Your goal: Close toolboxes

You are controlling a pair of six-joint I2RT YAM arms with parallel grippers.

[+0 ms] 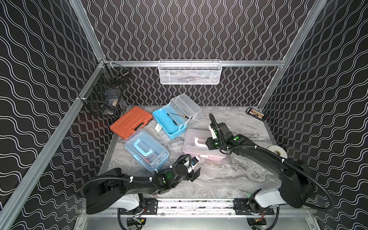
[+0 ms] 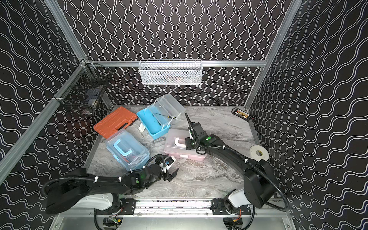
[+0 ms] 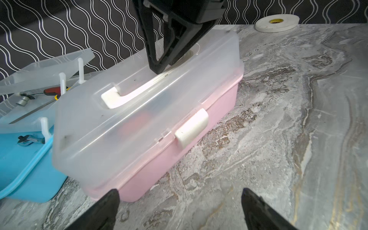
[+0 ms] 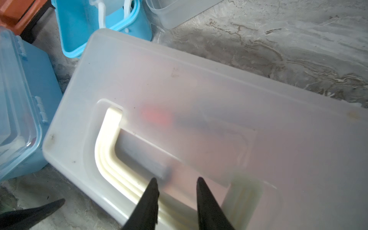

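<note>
The pink toolbox (image 3: pixel 214 115) has its cloudy lid (image 3: pixel 126 126) down on the base, and a white latch (image 3: pixel 191 128) at the front seam; whether it is locked I cannot tell. Partly open, my right gripper is at the lid's white handle (image 4: pixel 115 161), with no object clearly held between its fingers. My left gripper (image 1: pixel 194 167) stands open and empty in front of this box, near the table. Behind, the blue toolbox (image 1: pixel 176 133) has its clear lid (image 1: pixel 187 105) swung back, tools inside. Another blue toolbox (image 1: pixel 155 163), at left, has its lid down.
An orange case (image 1: pixel 130 120) lies at the back left, touching or close to the left blue box. A tape roll (image 2: pixel 259 153) and a small black case (image 2: pixel 241 113) are along the right side. Bare marble shows at the front middle and back right.
</note>
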